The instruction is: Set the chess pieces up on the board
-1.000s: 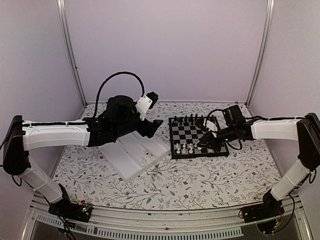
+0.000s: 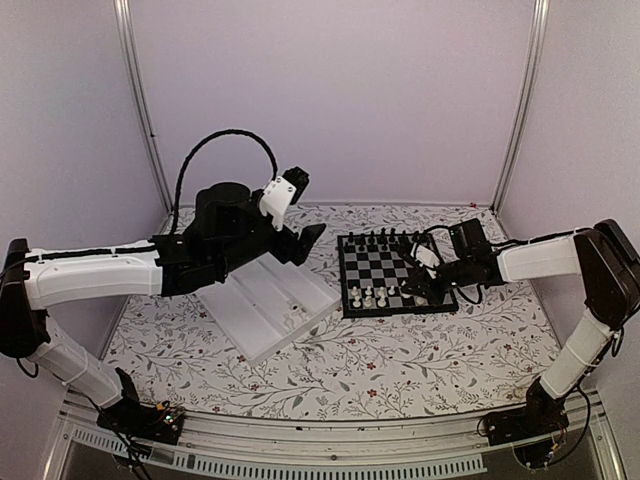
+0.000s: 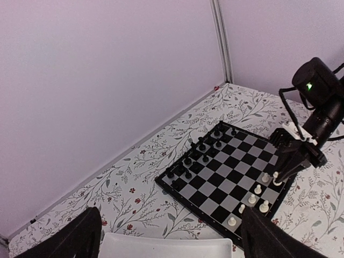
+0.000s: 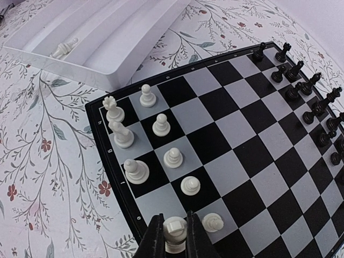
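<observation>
The chessboard [image 2: 375, 265] holds black pieces along its far side and white pieces along the near side. In the right wrist view my right gripper is shut on a white piece [image 4: 174, 228] at the board's near edge, with other white pieces [image 4: 136, 171] beside it on squares. My left gripper hangs open above the white tray [image 2: 250, 310], nothing between its fingers.
The white tray left of the board has a white piece [image 4: 64, 48] lying in one compartment. Bare patterned table surrounds both; walls stand at the back and sides.
My left arm has drawn slightly left and up since a second ago. My right arm has shifted slightly, staying over the board's near right part.
</observation>
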